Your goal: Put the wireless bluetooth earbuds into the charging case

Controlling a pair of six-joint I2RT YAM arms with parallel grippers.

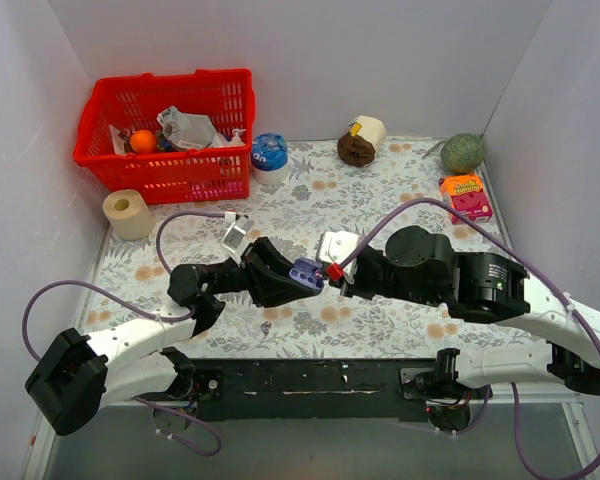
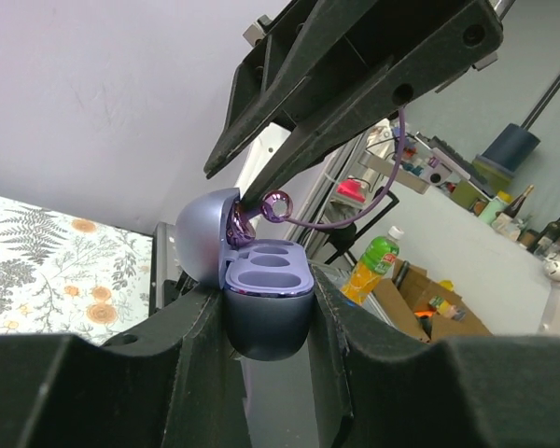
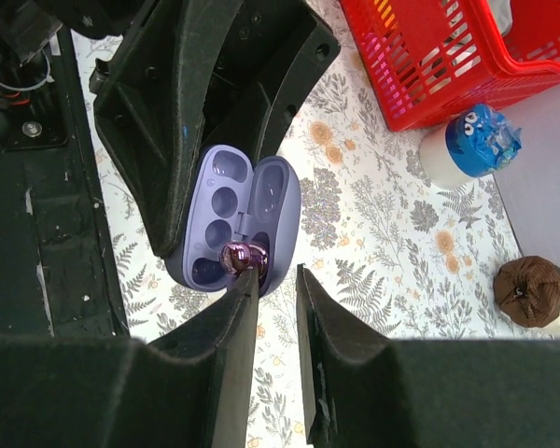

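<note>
The open lilac charging case (image 2: 269, 327) is gripped by my left gripper, its sockets facing up and the lid raised on the left. A shiny purple earbud sits tipped across the case's hinge side, partly against the lid and not seated in a socket; in the left wrist view its round end (image 2: 278, 205) sticks out above the sockets. My right gripper has its fingers spread, one tip touching or very close to the earbud. In the top view a second small purple earbud (image 1: 266, 328) lies on the patterned tabletop.
At the back left stands a red basket (image 1: 160, 180), with a paper roll (image 1: 130, 215) beside it and a blue-capped jar (image 1: 270, 158) to its right. A candy box (image 1: 467, 200) and a green melon (image 1: 462, 153) are at the back right. The back middle has a brown-and-white object on it.
</note>
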